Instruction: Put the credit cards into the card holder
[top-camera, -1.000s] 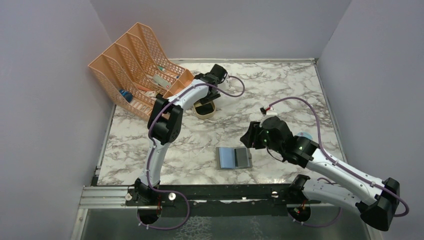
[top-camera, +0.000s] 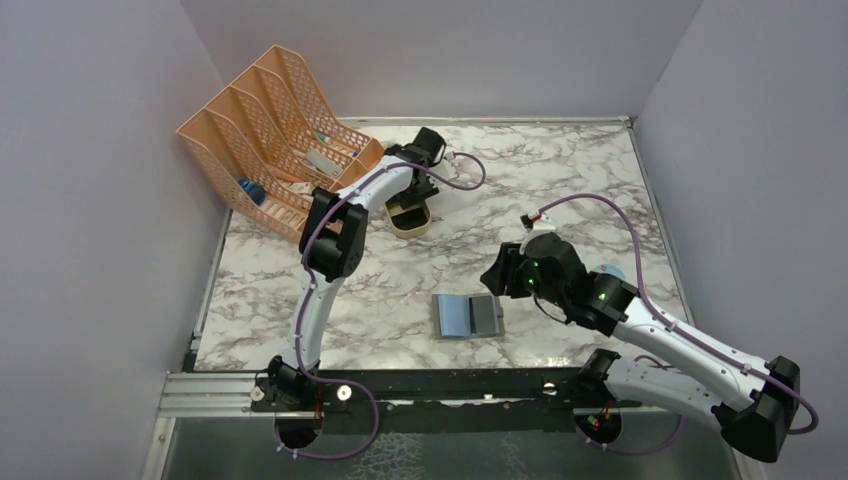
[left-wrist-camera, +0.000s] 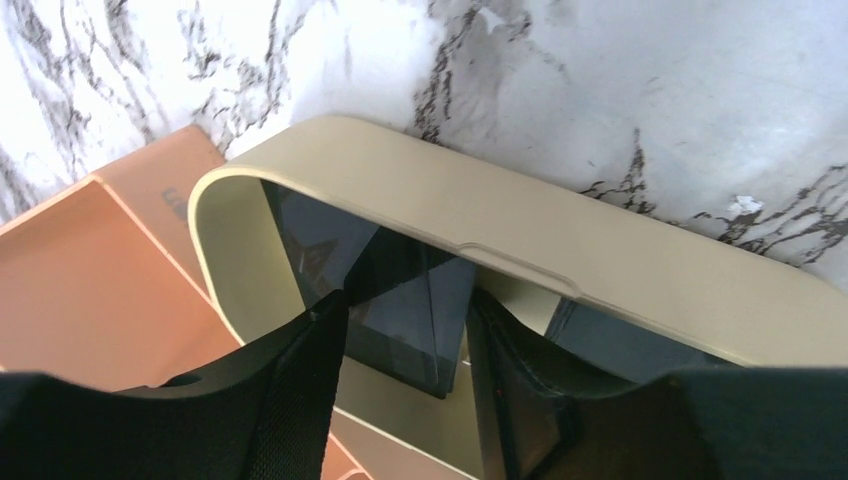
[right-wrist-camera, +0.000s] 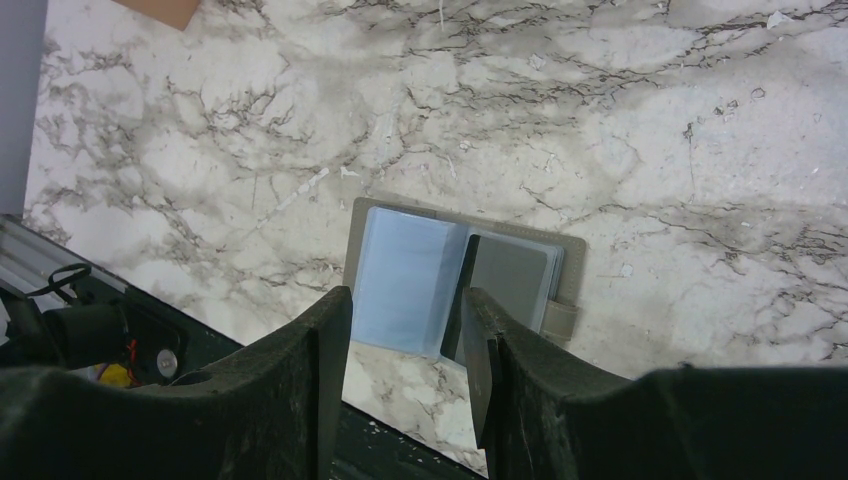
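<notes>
Dark cards (left-wrist-camera: 395, 320) lean inside a cream, round-ended box (left-wrist-camera: 480, 205); another dark card (left-wrist-camera: 630, 345) lies in its other section. My left gripper is over the box with its fingers part open. The cards show between and below its fingers, apparently not clamped. From above, much of the box (top-camera: 412, 229) is hidden by that gripper. An unfolded grey card holder (right-wrist-camera: 430, 213) lies flat on the marble table, with a light-blue panel on one side and a dark grey pocket on the other. My empty right gripper hangs open above it.
An orange slatted rack (top-camera: 262, 130) with several small items stands at the back left, right against the cream box. A light-blue round thing (top-camera: 608, 271) lies behind the right arm. The marble between box and card holder is clear.
My left gripper has moved down over the cream box, its arm leaning a little with it. The right arm and the card holder have not moved.
</notes>
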